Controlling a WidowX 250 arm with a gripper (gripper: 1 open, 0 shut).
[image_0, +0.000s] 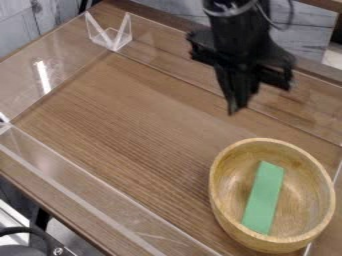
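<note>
My gripper (235, 102) hangs dark and slightly blurred over the upper right of the wooden surface, shut, with nothing visible between its fingers. Below it at the lower right is a round cream bowl (229, 181) holding a green block (263, 195).
A clear plastic object (111, 32) stands at the back left. The middle and left of the wooden surface (120, 140) are clear. Transparent edging runs along the left and front, with dark cables at the lower left.
</note>
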